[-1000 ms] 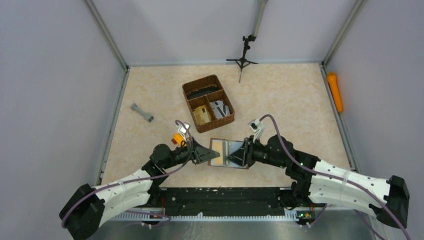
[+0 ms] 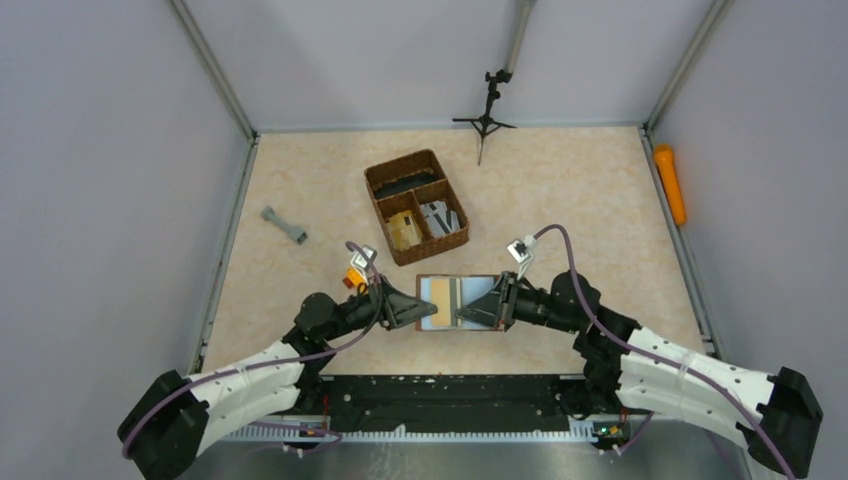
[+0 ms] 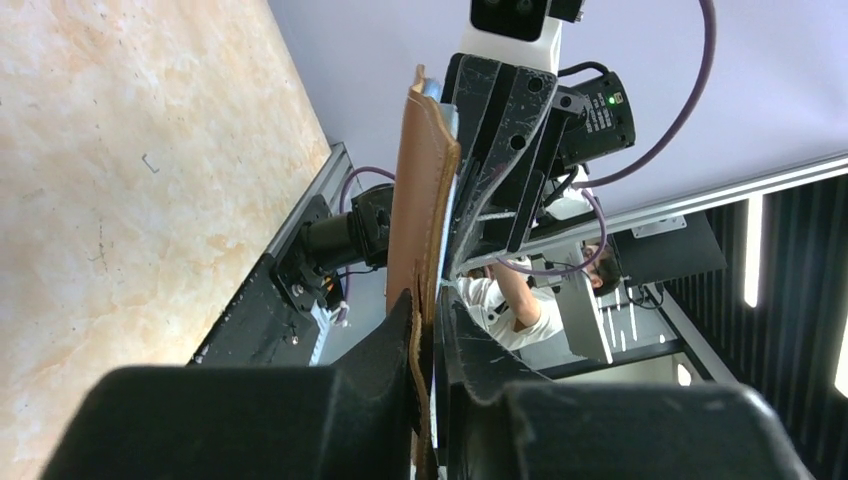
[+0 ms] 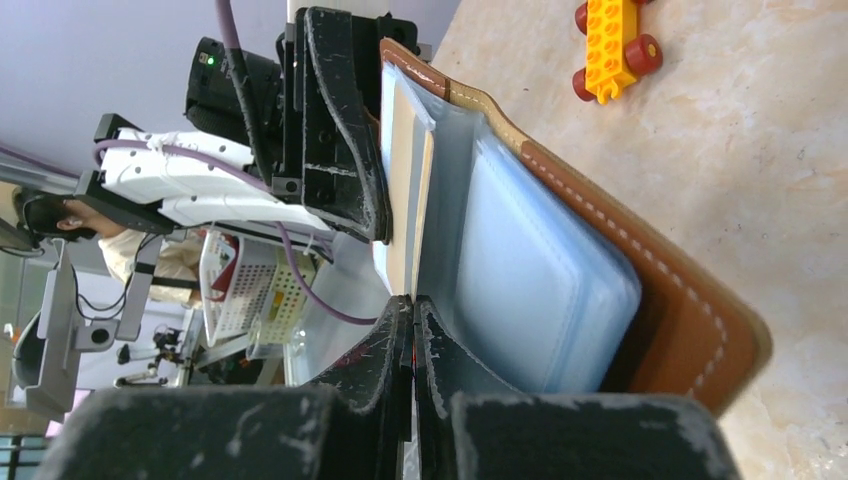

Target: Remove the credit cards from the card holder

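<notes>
The open card holder, brown leather with pale plastic sleeves, stretches between my two grippers in the top view. My left gripper is shut on its left side, and the leather cover rises almost upright there. In the right wrist view, a cream card with a grey stripe sits in the holder's left sleeve. My right gripper is shut on the near end of this card, its fingertips close together. The empty-looking sleeve lies to the right. How many cards are stacked in the left sleeve is hidden.
A wicker basket with three compartments stands behind, holding cards. The yellow toy car lies beyond the holder. A grey tool rests at left, an orange object at the right wall. Much of the right tabletop is clear.
The holder now appears more open, and its right side has shifted slightly right and backward.
</notes>
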